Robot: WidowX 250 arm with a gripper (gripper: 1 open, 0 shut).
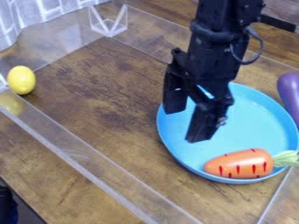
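Observation:
My black gripper (190, 109) hangs open over the left part of a blue plate (263, 127), its fingers angled down with nothing seen between them. An orange toy carrot (239, 164) with a pale green top lies on the plate's front right part, in front of and to the right of the fingers. The gripper hides part of the plate's back and left.
A yellow egg-shaped object (21, 80) sits at the far left. A purple eggplant (288, 94) is at the right edge beside the plate. Clear plastic walls run along the left and front. The wooden board (105, 105) left of the plate is bare.

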